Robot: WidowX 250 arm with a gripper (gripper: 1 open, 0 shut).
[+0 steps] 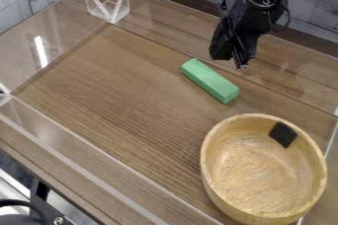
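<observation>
The black arm's gripper (232, 53) hangs over the back of the wooden table, above and behind a green block (209, 80) that lies on the bare wood. The dark fingers blend into each other and are small, so what is between them cannot be made out. A round tan wooden bowl (262, 198) stands at the front right, with a small black object (284, 134) at its upper right rim.
The table (99, 101) is mostly clear across its middle and left. A clear plastic piece (109, 2) stands at the back left. Dark cables lie beyond the lower left edge.
</observation>
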